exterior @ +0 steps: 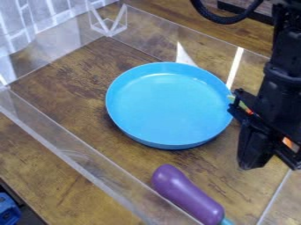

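My black gripper (pixel 252 132) hangs at the right of the view, low over the wooden surface just right of the blue plate (pixel 167 103). It looks shut, with nothing seen between its fingertips. Behind it a small orange object is mostly hidden, only bits showing. A purple eggplant-like toy (pixel 186 195) lies below the plate, apart from it.
Clear plastic walls border the wooden surface (pixel 70 88) at left and back. A white triangular piece (pixel 185 54) stands behind the plate. A blue object (pixel 6 211) is at the lower-left corner, outside the wall. The left of the surface is clear.
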